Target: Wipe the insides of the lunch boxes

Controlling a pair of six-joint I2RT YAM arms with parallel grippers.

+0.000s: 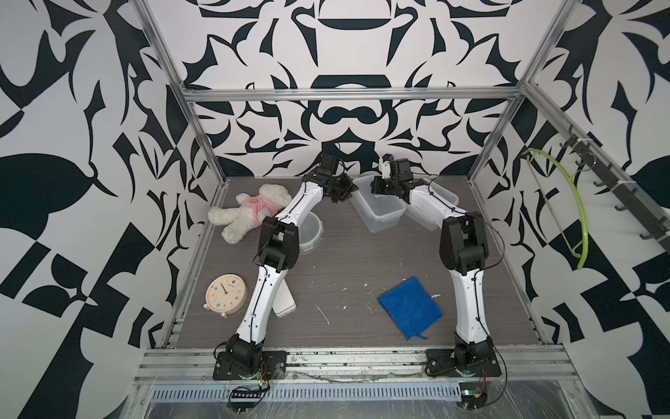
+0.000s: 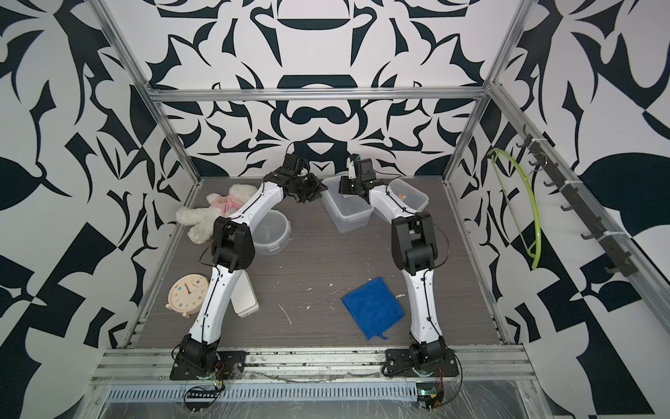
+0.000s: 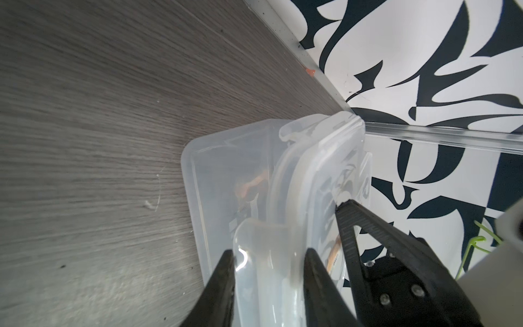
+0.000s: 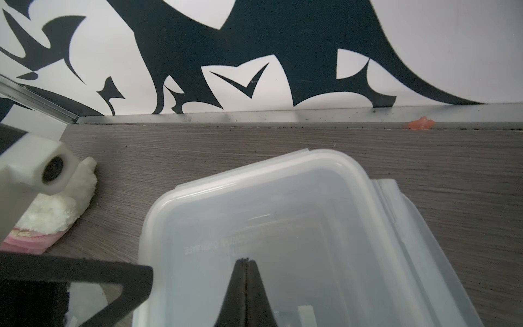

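A deep translucent lunch box (image 1: pixel 384 207) stands near the back wall, slightly turned; a second box (image 1: pixel 445 196) lies to its right, partly behind the right arm. My left gripper is at the deep box's left side, its fingers (image 3: pixel 218 291) part open with the box's rim showing between them; whether they touch it I cannot tell. Over the deep box's inside, my right gripper points down, shut, with nothing visible between its fingers. Flat on the table's front right is a blue cloth (image 1: pixel 409 307).
To the left are a round clear tub (image 2: pixel 272 232), a white plush bear (image 1: pixel 247 213) with pink clothing, a round clock (image 1: pixel 226 293) and a white case (image 1: pixel 283 299). Small white scraps dot the open middle of the table. A green hanger (image 1: pixel 579 202) hangs at right.
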